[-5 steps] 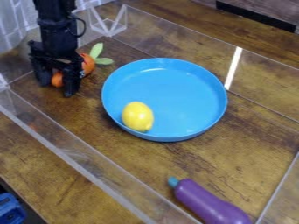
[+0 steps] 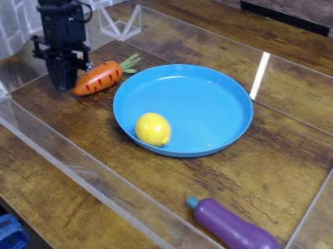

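Observation:
My black gripper (image 2: 62, 60) is at the upper left, shut, with its tips just left of an orange toy carrot (image 2: 99, 79) with green leaves, which lies on the wooden table. I cannot see anything between its fingers. A blue plate (image 2: 196, 102) sits right of the carrot, holding a yellow oval object (image 2: 152, 129) near its lower-left part.
A purple eggplant (image 2: 235, 225) lies at the lower right. Clear walls edge the work area on the left and along the bottom left. The wood (image 2: 92, 165) below the carrot and plate is largely bare.
My gripper has moved up and left, away from over the carrot. The carrot now lies more visible, slightly to the right and tilted, its leaves toward the upper right.

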